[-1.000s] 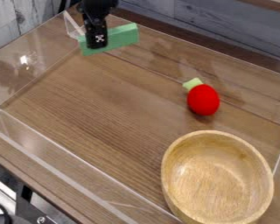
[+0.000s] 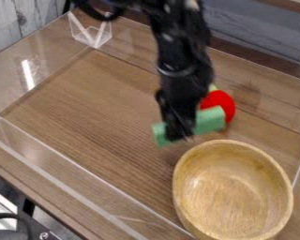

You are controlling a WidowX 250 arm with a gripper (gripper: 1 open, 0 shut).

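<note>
My dark gripper [image 2: 175, 98] reaches down from the top centre, shut on a green object [image 2: 190, 124] that is blurred. It hangs just above and to the upper left of a large wooden bowl [image 2: 232, 192]. A red object [image 2: 221, 101] lies on the table behind the green one, partly hidden by it, with a small pale green piece at its upper edge.
A white wire-like holder [image 2: 90, 28] stands at the back left. The left and middle of the wooden table [image 2: 78, 112] are clear. A dark cable lies at the bottom left corner.
My gripper has carried the green object from the back left down and to the right, toward the bowl and the red object, which it now partly covers.
</note>
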